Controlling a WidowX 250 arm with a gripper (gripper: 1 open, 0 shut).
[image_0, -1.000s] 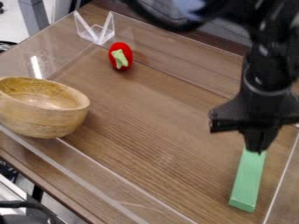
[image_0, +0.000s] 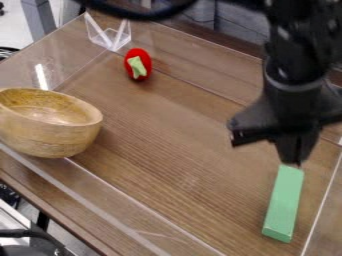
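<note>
My gripper (image_0: 267, 140) is a dark, blurred shape over the right side of the wooden table, above and left of a green bar (image_0: 283, 205) lying near the right edge. Whether its fingers are open or shut is unclear in the blur. A red round object with a light green top (image_0: 138, 64) sits at the back left.
A wooden bowl (image_0: 47, 120) sits at the left edge. A small clear plastic stand sits at the back left corner. The middle and front of the table (image_0: 147, 180) are bare.
The arm has shifted about over the right side, most recently rising a little. The bar, bowl and red object have not moved.
</note>
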